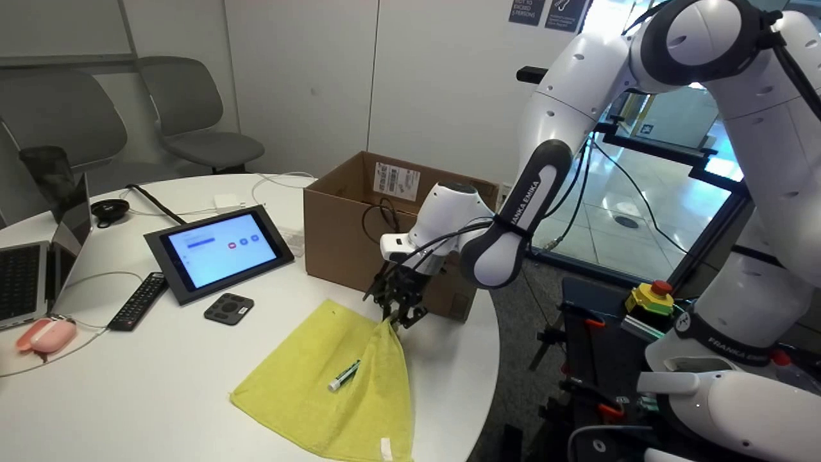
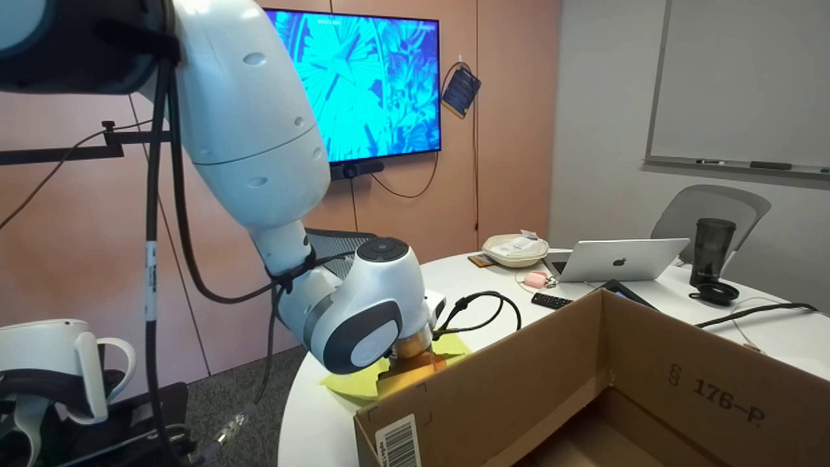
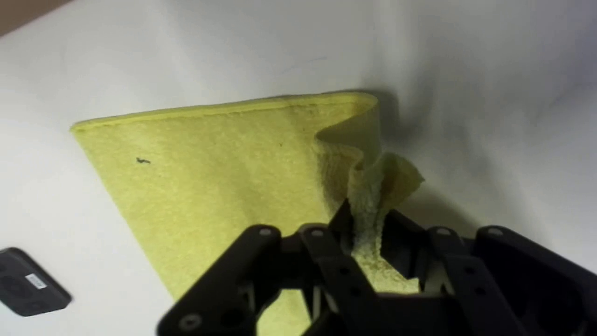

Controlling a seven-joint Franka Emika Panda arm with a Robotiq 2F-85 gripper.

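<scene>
A yellow cloth [image 1: 308, 385] lies on the white round table, its right-hand corner pulled up into a bunched fold. My gripper [image 1: 392, 317] is shut on that fold, just above the tabletop beside the cardboard box. In the wrist view the gathered cloth [image 3: 366, 215] stands pinched between the black fingers, a small tip poking out past them. A green and white marker [image 1: 346, 375] rests on the cloth, its upper end covered by the raised fold. From exterior view 2 the box and arm hide the gripper, and only bits of the cloth [image 2: 359, 383] show.
Behind my gripper stands the open cardboard box [image 1: 338, 242]. To the left lie a small black device [image 1: 228, 308], a tablet on a stand [image 1: 223, 250], a remote [image 1: 138, 301] and a laptop [image 1: 31, 277]. The table's front left is clear.
</scene>
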